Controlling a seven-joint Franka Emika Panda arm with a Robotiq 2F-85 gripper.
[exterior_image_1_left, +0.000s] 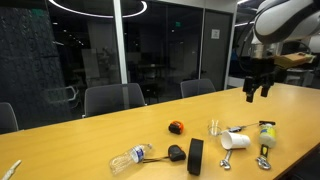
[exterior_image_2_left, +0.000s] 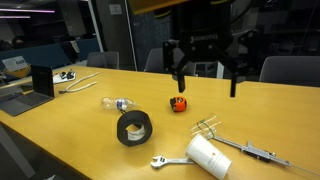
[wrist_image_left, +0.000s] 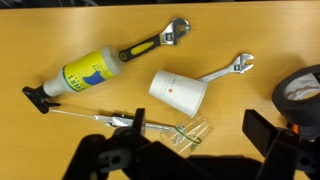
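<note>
My gripper is open and empty, its fingers wide apart, held above the table. In exterior view 1 the gripper (exterior_image_1_left: 257, 93) hangs at the right, over the table's far side. A white cup (wrist_image_left: 180, 92) lies on its side on the table below; in the wrist view it shows between and beyond the fingertips. Close to the cup are a silver wrench (wrist_image_left: 230, 69) and a wire whisk (wrist_image_left: 187, 136). A bottle with a yellow label (wrist_image_left: 90, 70) and an adjustable wrench with a black and yellow handle (wrist_image_left: 155, 40) lie nearby.
A black roll (exterior_image_2_left: 134, 128) stands on the table, with a red-orange and black object (exterior_image_2_left: 178, 103) farther back. A clear plastic bottle (exterior_image_1_left: 129, 158) lies toward the left. One long thin metal tool (exterior_image_2_left: 250, 151) rests near the whisk. Bare table (exterior_image_1_left: 70, 140) stretches left.
</note>
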